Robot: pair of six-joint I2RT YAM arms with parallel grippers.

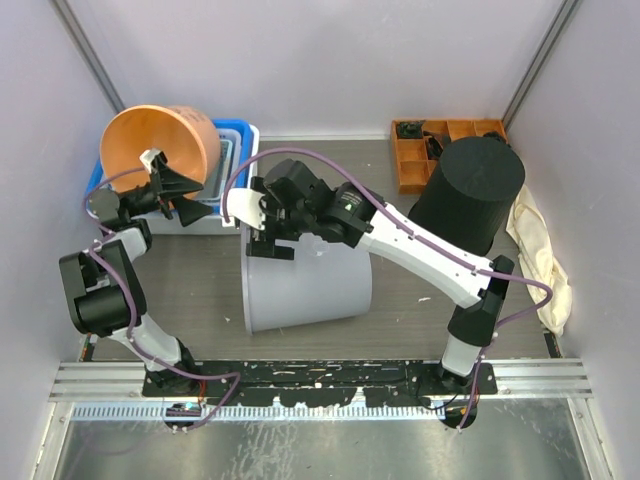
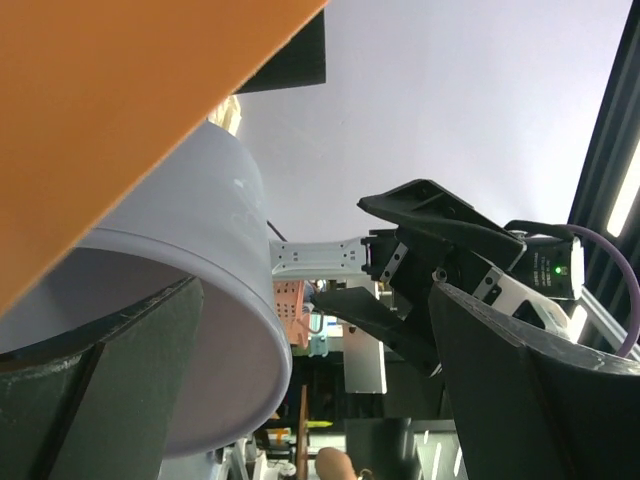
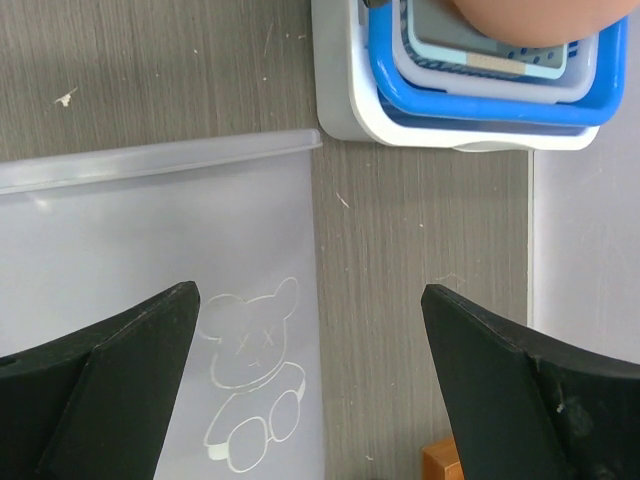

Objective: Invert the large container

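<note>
The large grey container (image 1: 308, 285) lies on its side mid-table, its mouth facing left. My right gripper (image 1: 266, 222) is over its far rim corner, open. In the right wrist view the container's wall (image 3: 130, 250), with a bear drawing, lies beyond the open fingers. At the far left, my left gripper (image 1: 180, 190) is in front of the orange bucket (image 1: 195, 130), fingers apart and empty. Its wrist view shows the bucket's orange wall (image 2: 100, 90) close by at upper left, and the grey container's rim (image 2: 275, 350) past the left finger. Whether that gripper touches the bucket, I cannot tell.
The orange bucket is tilted over a blue basket (image 1: 240, 128) within a white bin (image 1: 215, 225). A black cylinder (image 1: 468, 190) stands at right, near an orange tray (image 1: 411, 170) and a pale cloth (image 1: 540, 260). Bare table lies in front of the grey container.
</note>
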